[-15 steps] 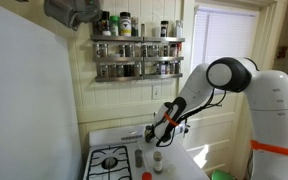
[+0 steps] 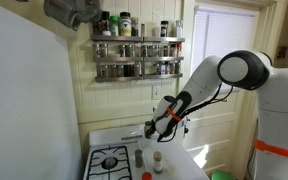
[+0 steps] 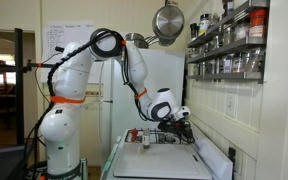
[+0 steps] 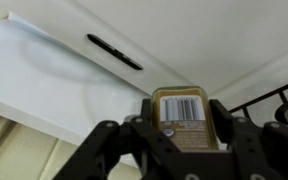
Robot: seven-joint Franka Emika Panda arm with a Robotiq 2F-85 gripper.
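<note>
In the wrist view my gripper is shut on a small jar [image 4: 181,109]. The jar has an amber-brown rim and a white label with a barcode facing the camera. Black fingers [image 4: 222,122] hug it on both sides. From the side, the gripper [image 2: 151,131] hangs low over the back of the counter near the wall, below the spice shelves. The held jar is too small to make out clearly there. In exterior view 2 the gripper [image 3: 187,131] is at the wall side of the stove.
Gas burner grates [image 2: 110,160] lie left of the arm. On the white surface stand a dark jar [image 2: 139,158], a pale-topped jar [image 2: 157,160] and a red-topped one [image 2: 147,176]. Shelves [image 2: 134,60] full of jars hang above; a tall white panel [image 2: 29,100] stands left.
My arm and gripper have shifted slightly right and up in exterior view 1. The jars on the counter look unmoved.
</note>
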